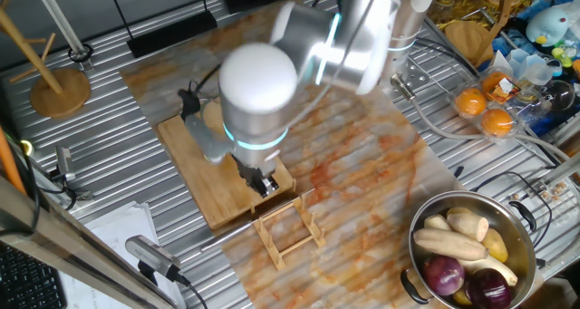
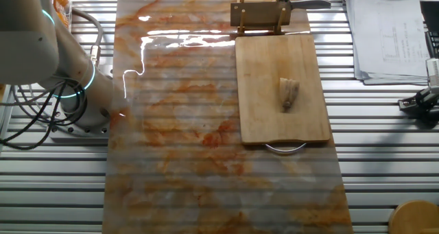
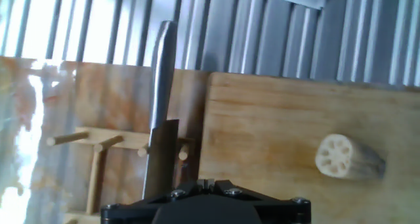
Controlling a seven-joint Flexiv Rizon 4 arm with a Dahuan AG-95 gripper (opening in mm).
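Observation:
A knife lies across a small wooden rack (image 1: 288, 235); its grey handle (image 3: 163, 73) reaches out past the board's corner, and the broad blade (image 2: 257, 14) sits among the pegs. My gripper (image 1: 266, 188) is over the board's end, close to the rack and above the knife. In the wrist view its black fingers meet at the bottom centre, shut, with nothing seen between them. A cut piece of lotus root (image 2: 289, 91) rests on the wooden cutting board (image 2: 264, 121), well away from the gripper; the arm hides it in exterior view 1.
A steel pot (image 1: 419, 246) of several vegetables stands at the right. Papers (image 2: 387, 38) lie beyond the board's side, near a small camera stand (image 1: 154, 255). Most of the marbled mat (image 2: 185, 158) is clear.

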